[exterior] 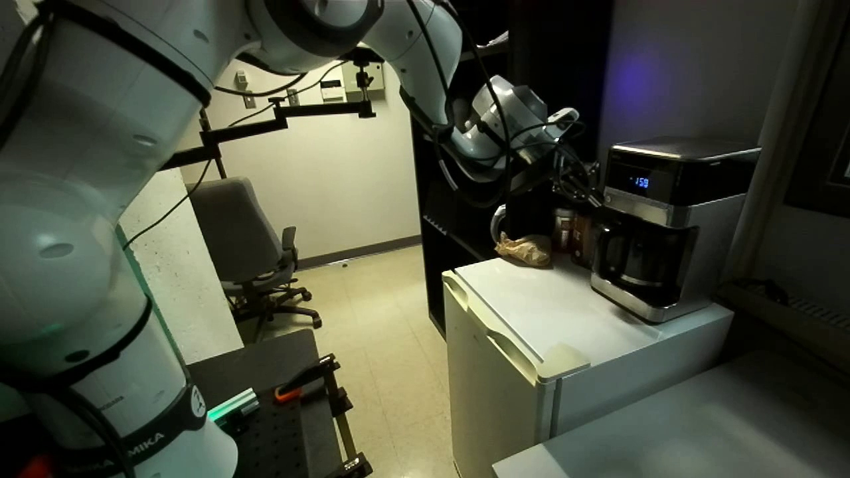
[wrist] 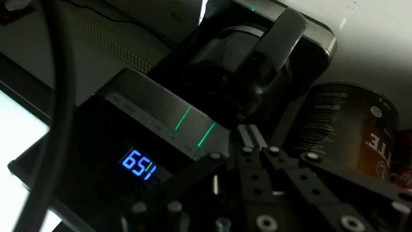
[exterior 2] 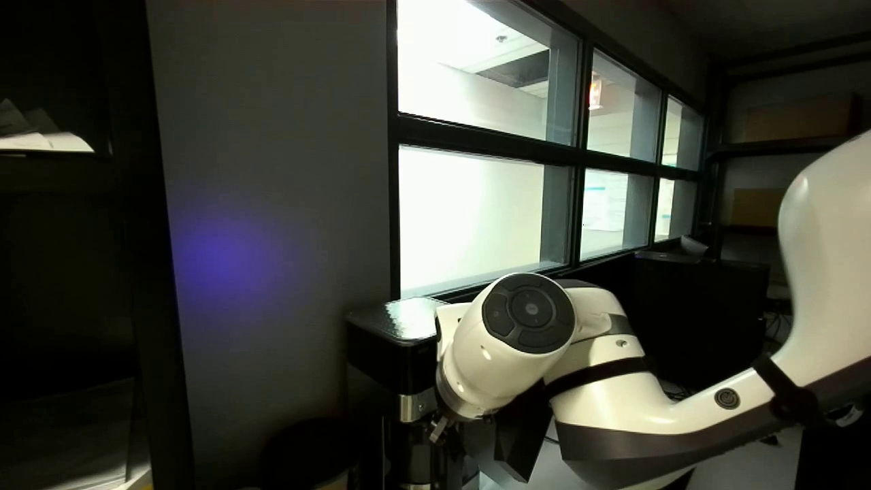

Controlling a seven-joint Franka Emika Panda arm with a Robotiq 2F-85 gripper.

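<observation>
The coffee maker (exterior: 681,179), black and silver with a lit blue clock, stands on a small white fridge (exterior: 550,315). Its carafe (exterior: 643,255) sits in the lower bay. In the wrist view the button row (wrist: 156,125) and display (wrist: 138,164) lie left of my gripper. The fingers are together with nothing visible between them. Their tips are close to the right end of the silver front panel, just above the carafe handle (wrist: 270,42) side; whether they touch it I cannot tell. In exterior view 2 the arm hides the fingertips.
A brown can (wrist: 340,127) stands close to the right of the fingers. A crumpled paper bag (exterior: 526,249) and jars (exterior: 564,230) are beside the coffee maker. The front of the fridge top is bare. A wall and windows (exterior 2: 482,212) lie behind.
</observation>
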